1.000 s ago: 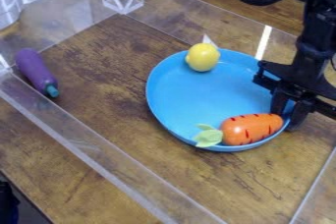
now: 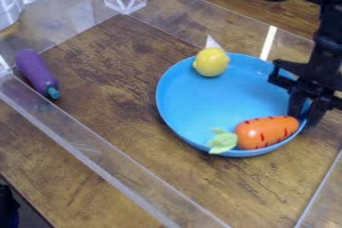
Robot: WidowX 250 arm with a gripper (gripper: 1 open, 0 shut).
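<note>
A black gripper [image 2: 301, 92] reaches in from the right edge to the right rim of a blue plate [image 2: 214, 97]; its fingertips are dark and crowded together, so their opening is unclear. A toy orange carrot [image 2: 267, 130] with green leaves lies in the plate's lower right, just below the fingers. A yellow lemon-like toy [image 2: 211, 62] lies at the plate's upper left.
A purple eggplant-like toy [image 2: 36, 72] lies at the left on the wooden surface [image 2: 107, 122]. Clear plastic walls border the workspace. Bare wood lies between the eggplant and the plate.
The plate, with the carrot and yellow toy on it, has shifted slightly to the right. The gripper has also moved a little rightward.
</note>
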